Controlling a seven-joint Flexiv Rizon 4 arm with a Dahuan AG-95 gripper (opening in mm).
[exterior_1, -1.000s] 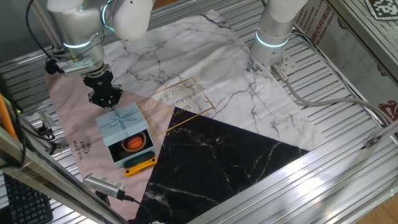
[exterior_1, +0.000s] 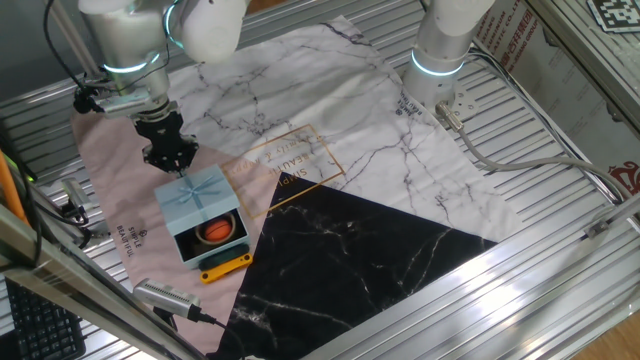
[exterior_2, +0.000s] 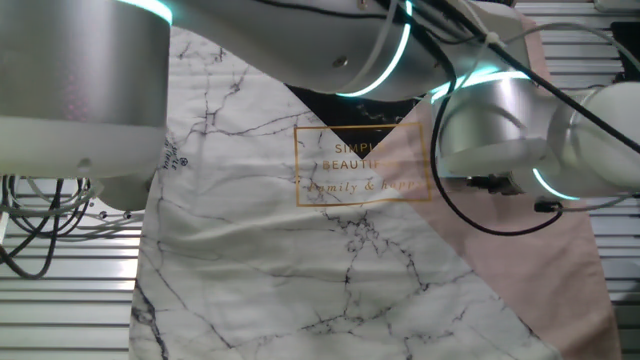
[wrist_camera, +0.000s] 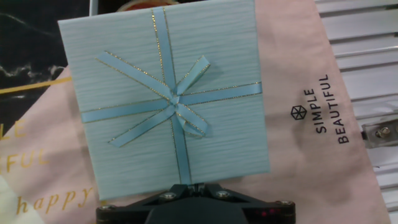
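Observation:
A light blue gift box (exterior_1: 222, 249) stands on the pink part of the cloth. Its lid (exterior_1: 199, 195), tied with a blue ribbon bow (wrist_camera: 175, 99), covers the rear portion and leaves the front end uncovered. Through that opening show an orange ball (exterior_1: 217, 230) and a ring-like rim around it. My gripper (exterior_1: 181, 168) is at the lid's rear edge, on the side away from the opening. In the wrist view the gripper looks shut, its fingertips together right at the lid's edge. Nothing shows between them; whether they touch the lid is unclear.
A yellow object (exterior_1: 226, 268) lies against the box's front side. Near it is a grey device (exterior_1: 167, 298) with a cable. White marble and black areas of the cloth (exterior_1: 350, 270) are bare. My arm's base (exterior_1: 436, 75) stands at the back right.
The upper wrist of the arm has shifted very slightly. The gripper stays at the lid's rear edge, and the box, ball and yellow object look nearly unchanged.

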